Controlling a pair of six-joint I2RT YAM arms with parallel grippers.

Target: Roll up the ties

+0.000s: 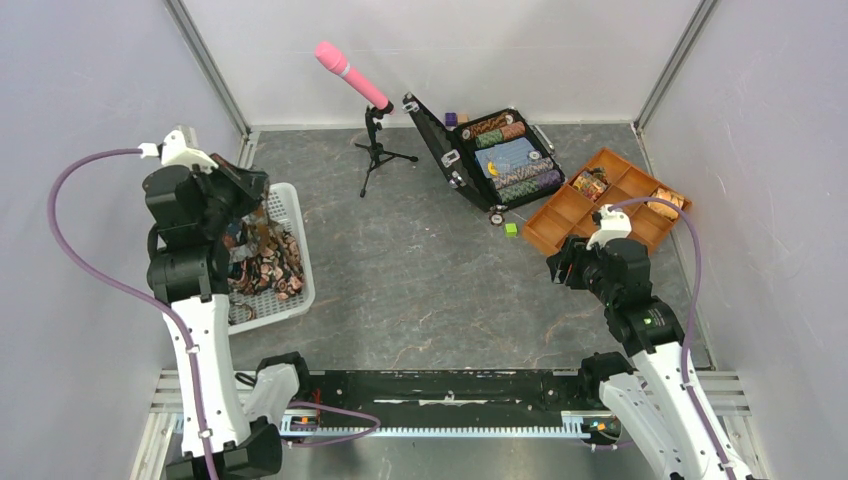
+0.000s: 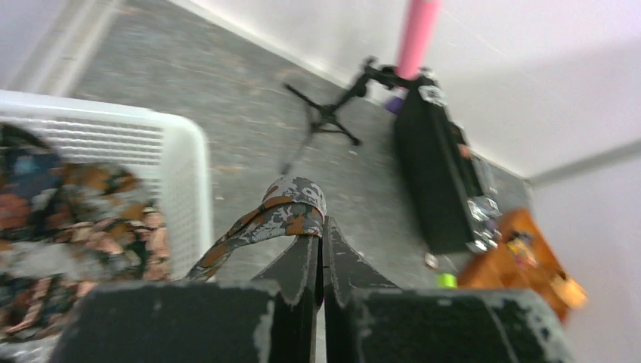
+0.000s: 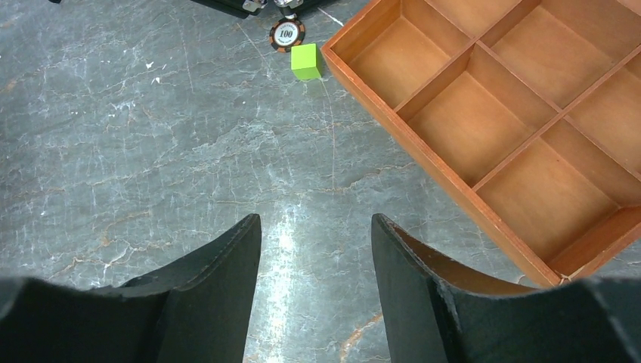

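Note:
My left gripper is shut on a patterned camouflage tie (image 2: pixel 291 204), which droops from its tips toward the basket side. In the top view that arm is high over the white basket (image 1: pixel 300 300), which holds a jumble of patterned ties (image 1: pixel 275 270). My right gripper stands open and empty over the floor, left of the wooden divided tray (image 3: pixel 423 151).
An open black case (image 1: pixel 520 160) with chips lies at the back centre, beside a pink microphone (image 1: pixel 350 75) on a tripod. A green cube (image 3: pixel 306 62) and a chip (image 3: pixel 286 34) lie near the tray. The middle floor is clear.

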